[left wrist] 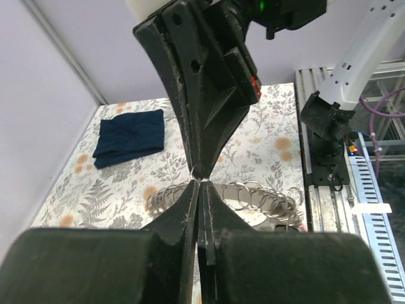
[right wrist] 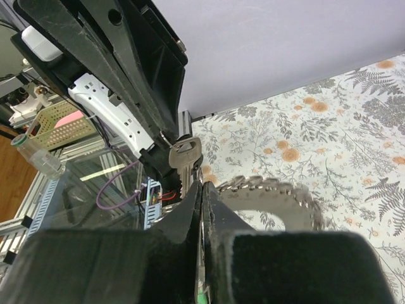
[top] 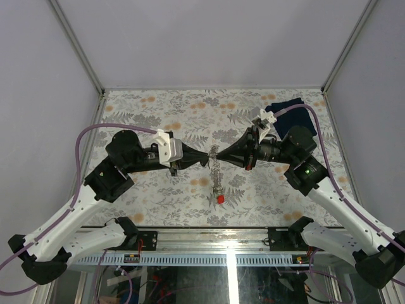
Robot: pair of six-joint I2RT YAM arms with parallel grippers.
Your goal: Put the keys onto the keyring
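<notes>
The silver chain with its rings (top: 217, 174) hangs between the two grippers in the top view, a red tag (top: 220, 199) at its lower end. My left gripper is shut; in the right wrist view a thin metal ring is pinched at its tip. From that ring a silver key (right wrist: 185, 153) dangles by its bow, its blade partly behind my right fingers. My right gripper is shut close by, tips nearly meeting the left's. Small bits of metal show at its tips, but whether it grips any is unclear. Loose rings (left wrist: 243, 193) show along the blurred chain.
A folded dark blue cloth (top: 292, 116) lies at the back right of the patterned mat (top: 152, 209). Much of the mat around the hanging chain is bare. Both arms face each other closely over the middle, leaving little space between fingertips.
</notes>
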